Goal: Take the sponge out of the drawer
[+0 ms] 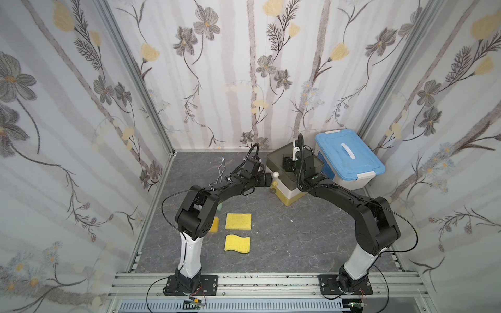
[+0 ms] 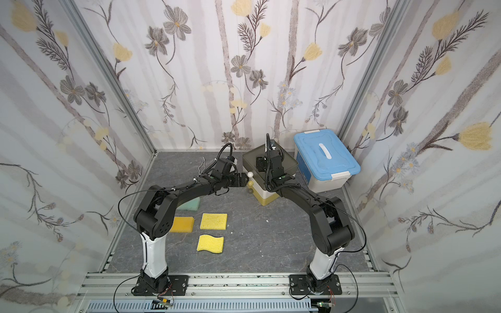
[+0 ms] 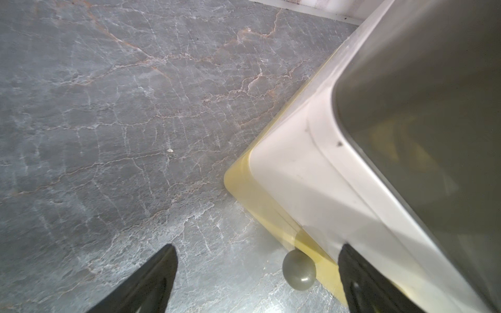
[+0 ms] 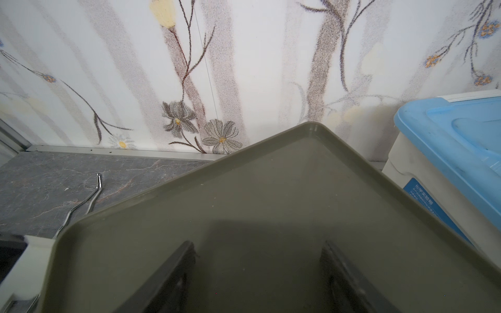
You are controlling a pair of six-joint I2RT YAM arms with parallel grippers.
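Observation:
The small drawer unit (image 1: 286, 186) has a dark top, a white drawer over a yellow one, and round knobs on the front. Beside its white knob (image 1: 276, 174) is my left gripper, open, nothing between its fingers. A darker olive knob (image 3: 299, 269) shows past its right finger. My right gripper rests low over the unit's olive top (image 4: 271, 193). Its fingers appear apart with only that top visible between them; whether they grip anything is unclear. No sponge can be made out inside the drawers, and both drawers look closed.
On the table lie two yellow sponges (image 2: 213, 221), an orange sponge (image 2: 182, 224) and a green one (image 2: 189, 204). A blue-lidded box (image 1: 350, 154) stands right of the unit. Metal tongs (image 1: 221, 170) lie behind my left arm. The front middle is free.

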